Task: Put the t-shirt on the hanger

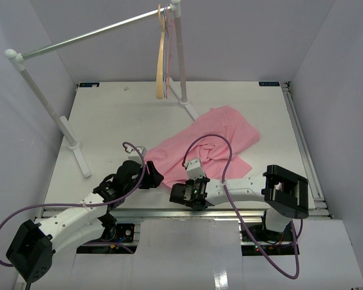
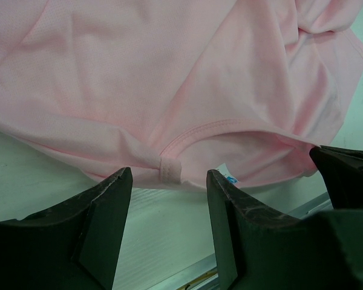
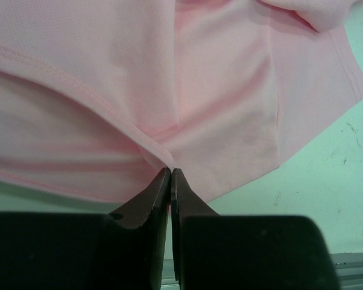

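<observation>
A pink T-shirt (image 1: 218,130) lies crumpled on the white table. In the left wrist view, my left gripper stands open over the near edge of the shirt (image 2: 109,72), around a short hemmed piece. My right gripper is shut on the shirt's hemmed edge, which is slightly raised; its dark tip also shows at the right of the left wrist view. A wooden hanger (image 1: 160,63) hangs on the rail among thinner hangers, above the back of the table.
The white rack's rail (image 1: 94,32) spans the back left, with posts and feet on the table. The table (image 1: 112,106) is otherwise clear at back left and far right. A metal rail runs along the front edge.
</observation>
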